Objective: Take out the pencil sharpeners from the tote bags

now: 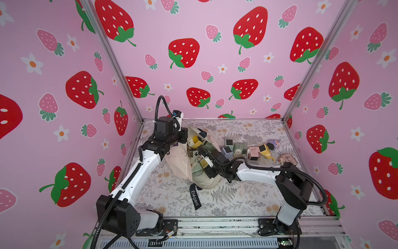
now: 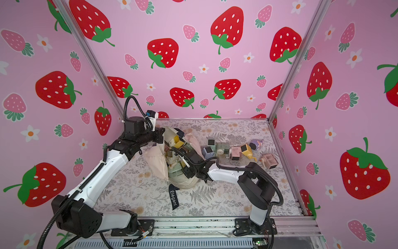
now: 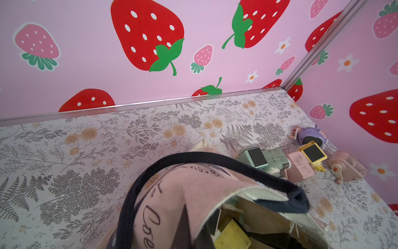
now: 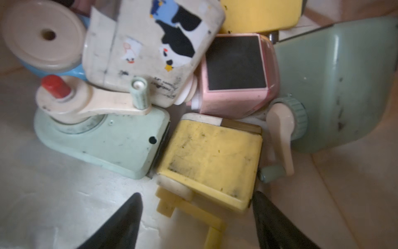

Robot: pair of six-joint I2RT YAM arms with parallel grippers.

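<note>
The pink tote bag [image 1: 177, 164] lies open, holding several sharpeners. My left gripper [image 1: 182, 133] is at the bag's raised left rim, shut; in the left wrist view its fingers show at the bottom edge, pinching the bag's pink fabric. My right gripper is inside the bag, fingers apart around the lower part of a yellow sharpener [image 4: 209, 159], with no clear contact. Around that sit a mint sharpener [image 4: 95, 145], a pink one [image 4: 234, 99], a cow-print white one [image 4: 116, 49] and a large green one [image 4: 340, 83].
Several sharpeners, among them a yellow [image 3: 311, 151], a pink [image 3: 348, 166] and a purple one [image 3: 311, 132], stand on the patterned table right of the bag. Bare table [image 3: 83, 157] lies behind the bag. A black Élégant strap [image 1: 194, 197] lies in front.
</note>
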